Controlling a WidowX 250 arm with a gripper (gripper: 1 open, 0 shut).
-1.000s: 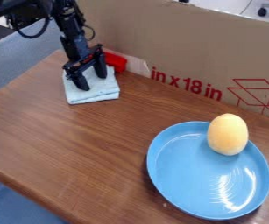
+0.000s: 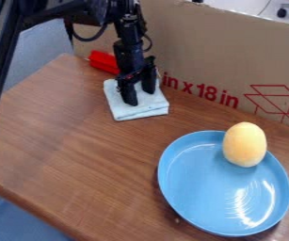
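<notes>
My black gripper (image 2: 137,83) is down on a folded white cloth (image 2: 136,107) at the back left of the wooden table, its fingers pressed against the cloth; whether they are closed is unclear. Behind the cloth a red object (image 2: 103,60) lies against the cardboard, partly hidden by the arm.
A blue plate (image 2: 216,208) with a yellow egg-shaped object (image 2: 244,141) on it occupies the right front. A cardboard panel (image 2: 203,47) bounds the back. The middle and front left of the table (image 2: 72,160) are clear.
My gripper and the cloth have moved to the right along the back of the table, and more of the red object now shows at the left behind them.
</notes>
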